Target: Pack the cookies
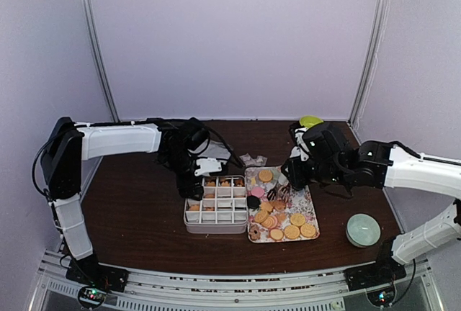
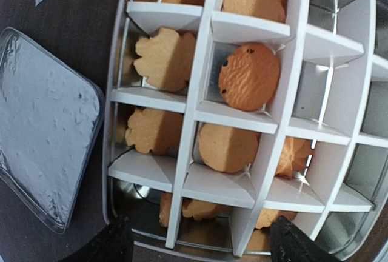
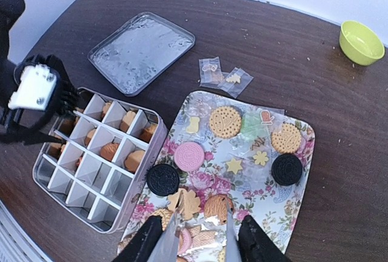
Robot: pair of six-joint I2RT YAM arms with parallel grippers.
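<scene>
A metal tin (image 1: 216, 229) with white dividers holds tan and brown cookies in several compartments, while others stand empty. My left gripper is over one end of the tin, part open, its fingers (image 2: 109, 241) apart. Beside the tin, a floral tray (image 3: 247, 190) carries loose cookies, including a pink round one (image 3: 189, 156), a dark one (image 3: 162, 180) and a flower-shaped one (image 3: 188, 203). Above this tray, my right gripper is part open. A brown cookie (image 3: 217, 206) shows near its right fingertip, and I see nothing clamped.
A clear lid (image 3: 140, 50) lies behind the tin, near small clear packets (image 3: 233, 80). At the back right is a yellow-green bowl (image 3: 361, 43); a pale green bowl (image 1: 363, 230) stands front right. The front left tabletop is bare.
</scene>
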